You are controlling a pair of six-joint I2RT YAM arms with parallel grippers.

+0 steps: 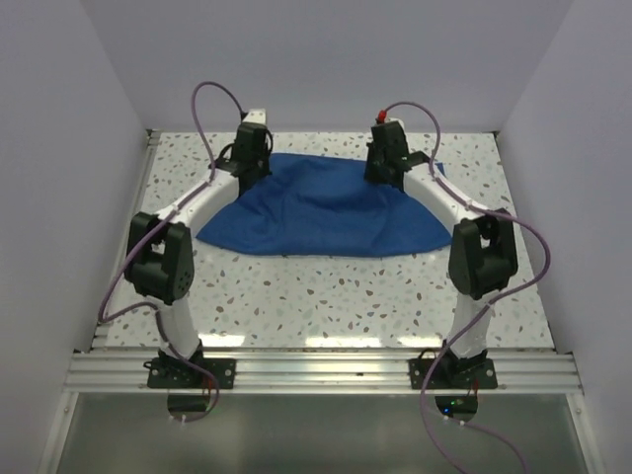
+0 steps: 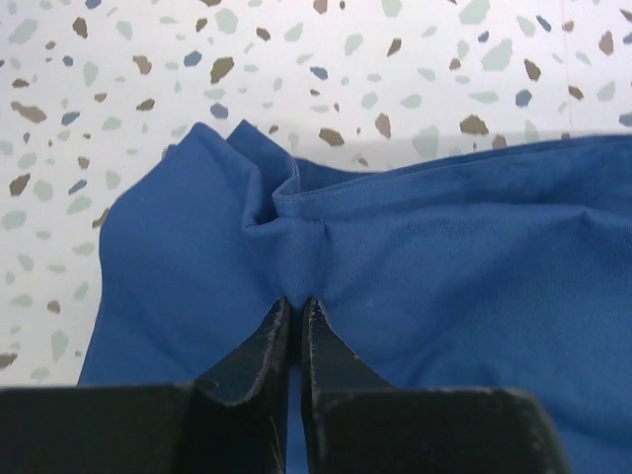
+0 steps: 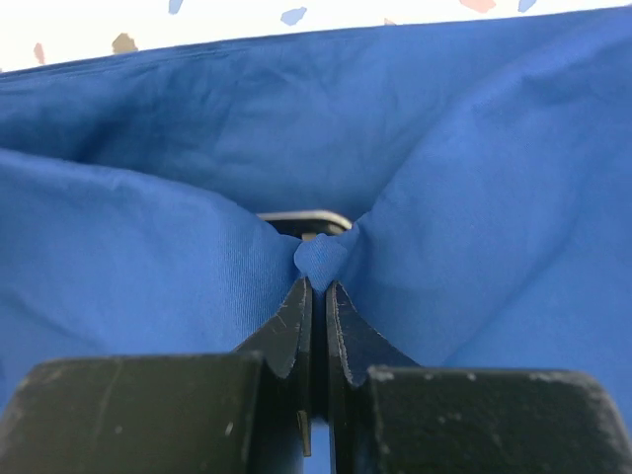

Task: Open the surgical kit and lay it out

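Observation:
A blue cloth (image 1: 326,222) spreads over the back half of the table, its upper layer raised in folds. At its back left, my left gripper is shut on a pinched fold of this cloth. My right gripper is likewise shut on a bunched tuft, at the cloth's back right. Behind that tuft, in the right wrist view, part of a dark object with a pale rim (image 3: 306,217) shows in the gap between the lifted layer and the layer underneath. What else lies between the layers is hidden.
The speckled tabletop (image 1: 316,301) is bare in front of the cloth, with a narrow clear strip behind it. Grey walls stand at the back and both sides. A metal rail (image 1: 316,360) runs along the front edge.

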